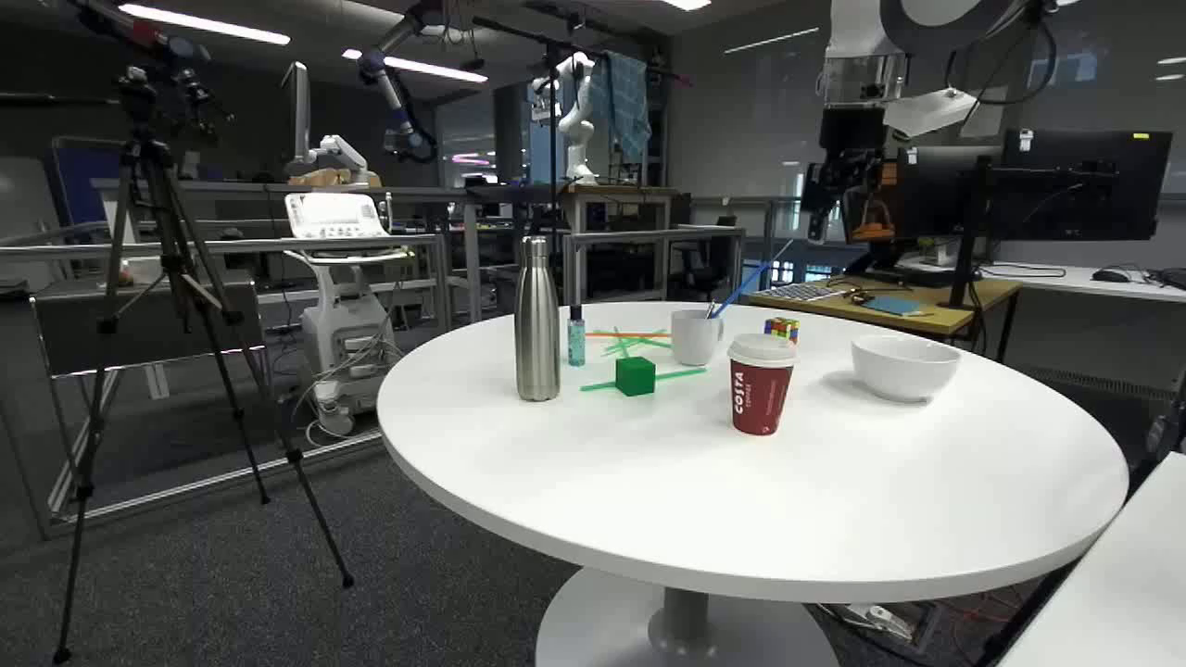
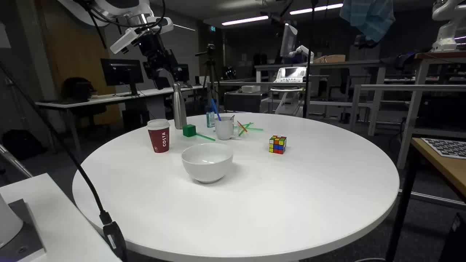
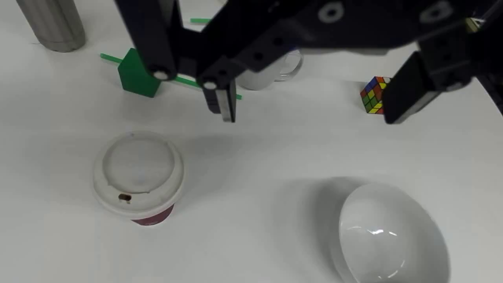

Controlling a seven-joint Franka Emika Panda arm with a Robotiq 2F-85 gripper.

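High above the white round table (image 1: 578, 489), my gripper stands open, its fingers wide apart and nothing between them. In the wrist view a lidded red Costa cup (image 3: 139, 172) is at lower left and a white bowl (image 3: 391, 240) at lower right. The Rubik's cube (image 3: 373, 96) shows beside the right finger, which partly covers it. A green block (image 3: 136, 78) sits near the left finger. The white mug (image 3: 261, 78) is mostly hidden behind the gripper; in the second exterior view the mug (image 2: 224, 128) holds a blue stick.
A steel bottle (image 1: 536, 322) and a small teal bottle (image 1: 575, 337) stand upright on the left of the first exterior view. Several green and orange sticks (image 1: 639, 337) lie near the mug. The table's front (image 2: 262, 214) is bare in the second exterior view.
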